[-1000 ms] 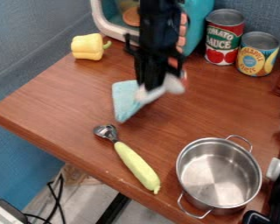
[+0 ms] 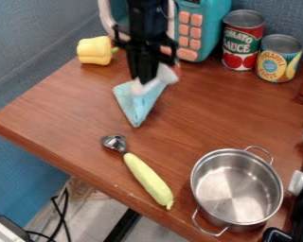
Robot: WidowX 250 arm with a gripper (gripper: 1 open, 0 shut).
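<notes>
My black gripper (image 2: 151,68) is at the top middle over the table, with white fingertips low at its end, above and touching or nearly touching a folded light blue cloth (image 2: 136,102) on the wooden table (image 2: 79,123). The fingers are blurred, so whether they are open or shut on the cloth cannot be made out.
A yellow pepper (image 2: 96,50) stands back left; a teal toy microwave (image 2: 199,28), tomato sauce can (image 2: 240,43) and yellow can (image 2: 278,60) at the back. A yellow-handled ice-cream scoop (image 2: 114,144) and steel pot (image 2: 235,189) lie in front. The table's left is otherwise clear.
My gripper has moved back and up from its lower position a second ago. The cloth's shape has shifted slightly.
</notes>
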